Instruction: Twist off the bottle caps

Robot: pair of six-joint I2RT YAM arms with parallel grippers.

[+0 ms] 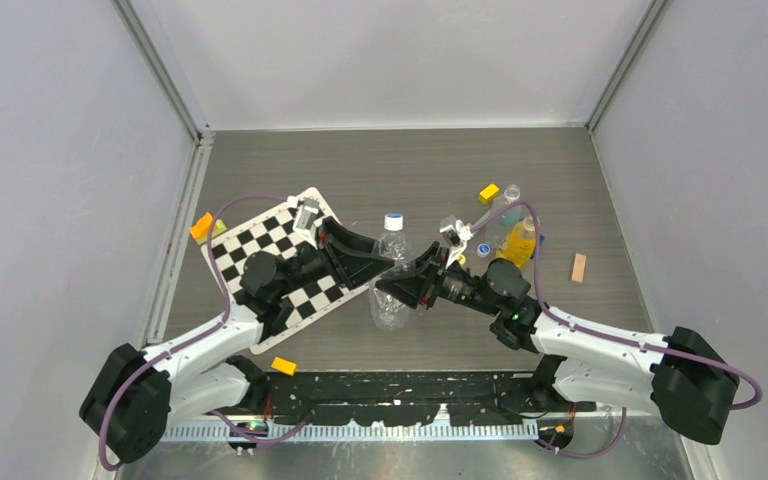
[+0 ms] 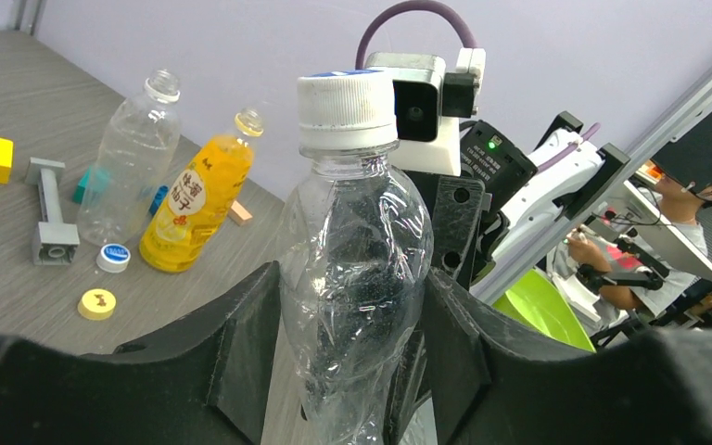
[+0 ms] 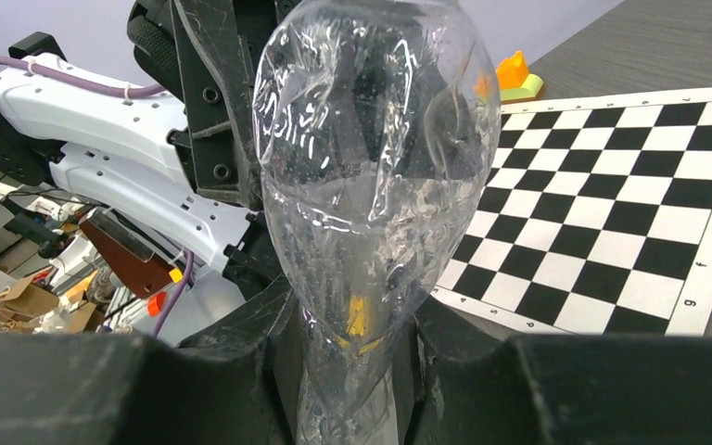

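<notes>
The clear bottle (image 2: 352, 241) is held upright, its white cap (image 2: 348, 113) with a blue top on its neck. In the top view the bottle (image 1: 390, 308) is between both arms, cap (image 1: 393, 221) at its far end. My left gripper is shut on the bottle's upper body, below the neck. Lower down, my right gripper has one finger on each side of the bottle, its fingers part open with slim gaps beside the plastic. The cap is outside the right wrist view.
An uncapped clear bottle (image 2: 130, 153) and an orange bottle (image 2: 199, 199) stand at the right, near a loose blue-and-white cap (image 2: 113, 258) and a yellow cap (image 2: 96, 304). A checkerboard (image 1: 275, 250) lies at the left. The far middle of the table is clear.
</notes>
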